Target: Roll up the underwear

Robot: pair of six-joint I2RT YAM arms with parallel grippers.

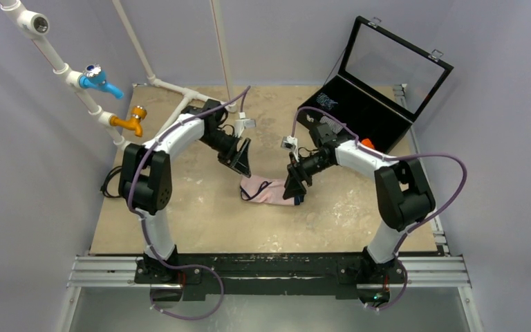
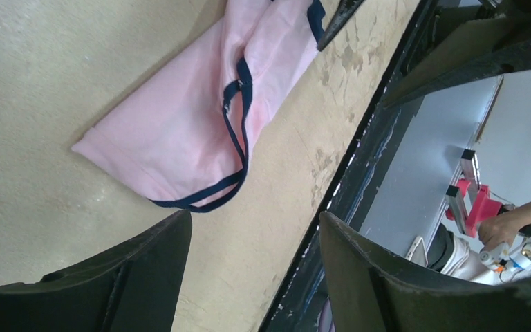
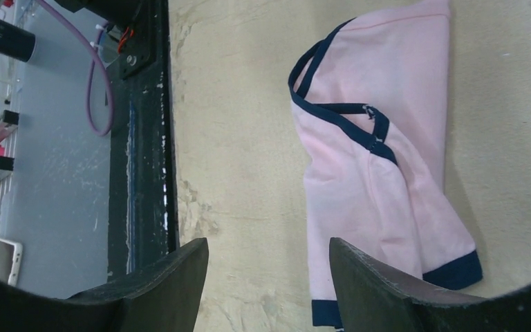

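The pink underwear (image 1: 269, 194) with navy trim lies flat and partly folded on the table, its narrow trim loop at one end and navy bands at the other, as the left wrist view (image 2: 159, 131) and right wrist view (image 3: 401, 83) show. My left gripper (image 1: 240, 166) is raised just above and behind the underwear's left end, its fingers apart with nothing between them. My right gripper (image 1: 294, 183) hangs over the underwear's right end, near the navy band. In the right wrist view its fingers are apart, with no cloth visibly held.
An open black case (image 1: 346, 111) stands at the back right. White pipes with blue and orange taps (image 1: 128, 124) stand at the left and back, with a coiled black cable behind the left arm. The front of the tabletop (image 1: 249, 232) is clear.
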